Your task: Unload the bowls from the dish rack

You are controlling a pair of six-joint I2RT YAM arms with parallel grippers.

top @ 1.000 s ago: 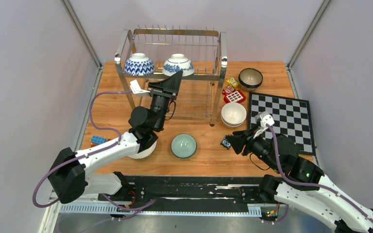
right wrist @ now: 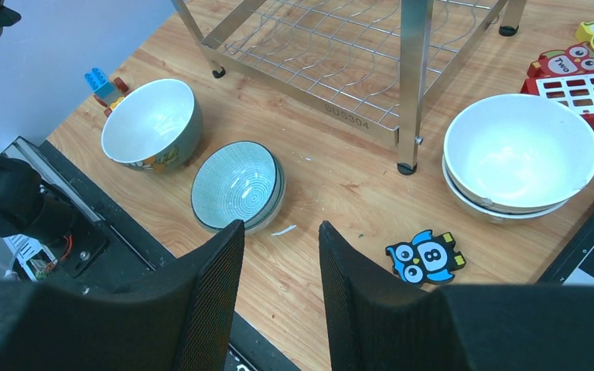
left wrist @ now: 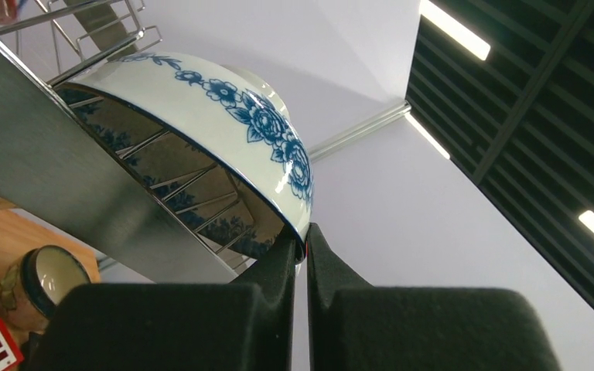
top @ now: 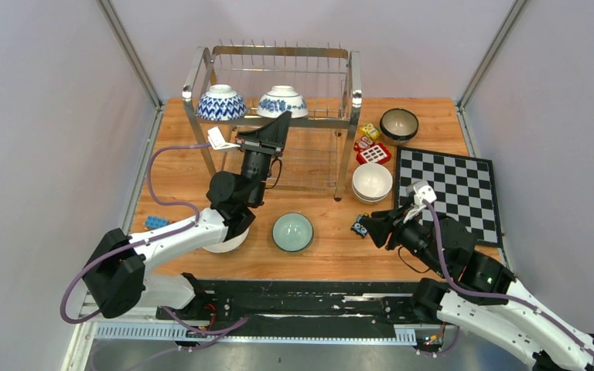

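Upside down on the upper tier of the metal dish rack (top: 332, 122) rests a white bowl with blue flowers (top: 282, 102). My left gripper is shut on the rim of this flowered bowl (left wrist: 224, 116), and the bowl's near edge sits a little above the rack bar (left wrist: 69, 154). To its left on the same tier is a blue zigzag bowl (top: 221, 103), also inverted. My right gripper stands open over the table, with nothing between its fingers.
On the table stand green bowls (right wrist: 236, 185), stacked white bowls (right wrist: 522, 154), a patterned bowl (right wrist: 155, 124) and a dark bowl (top: 399, 125). An owl piece (right wrist: 425, 259), red toys (top: 374, 153) and a chessboard (top: 448, 193) occupy the right side.
In the top view the bowl's near edge has moved up slightly against the rack bar. The right arm is almost still.
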